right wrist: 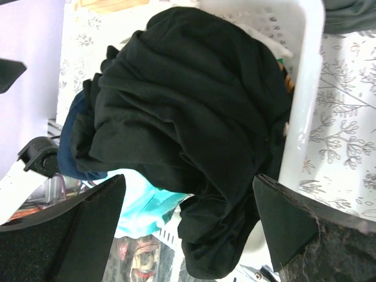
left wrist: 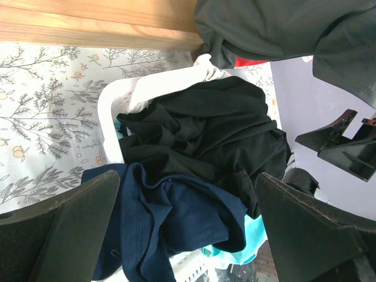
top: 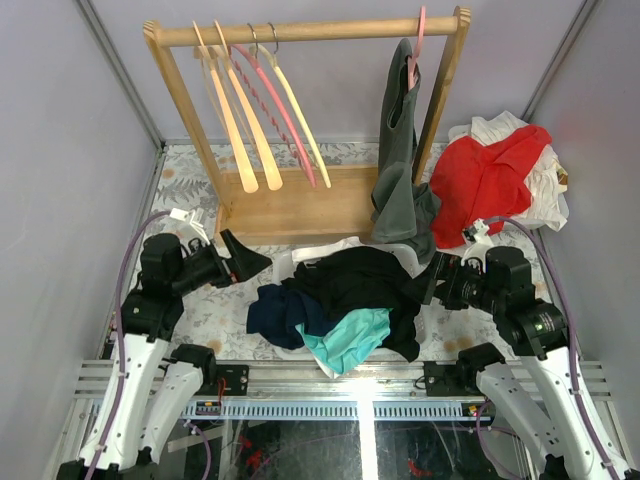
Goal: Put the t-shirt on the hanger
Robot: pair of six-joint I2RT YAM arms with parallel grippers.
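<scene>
A white basket [right wrist: 302, 88] between the arms holds a heap of clothes: a black garment [top: 362, 285], a navy one [left wrist: 176, 202] and a turquoise one [top: 352, 338]. To the left of the heap my left gripper [top: 250, 264] stands open, empty and clear of the cloth. My right gripper [top: 432, 282] is open near the basket's right side, close to the black garment, with nothing held. Several bare hangers [top: 262, 120] hang at the left of the rail. A dark grey garment [top: 397, 150] hangs from a pink hanger [top: 418, 45] at the rail's right end.
A wooden rack [top: 300, 205] stands behind the basket, its base board bare. At the right rear, a red garment [top: 490, 185] lies over a second container with white cloth [top: 495, 128]. Patterned floor [left wrist: 47, 111] is free left of the basket.
</scene>
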